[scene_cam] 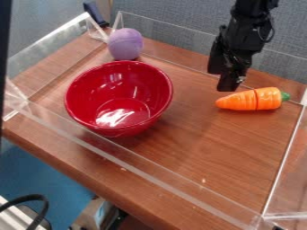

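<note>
My black gripper (225, 72) hangs at the upper right, just behind and above an orange toy carrot (249, 99) that lies on the wooden table with its green end to the right. I cannot tell whether the fingers are open or shut. A red bowl (118, 95) stands left of centre, and a purple ball (126, 43) sits at the back left.
Clear low walls (168, 181) edge the wooden table (204, 148). A grey padded panel is at the back. Bare table lies in front of the carrot and right of the bowl. Cables show at the lower left.
</note>
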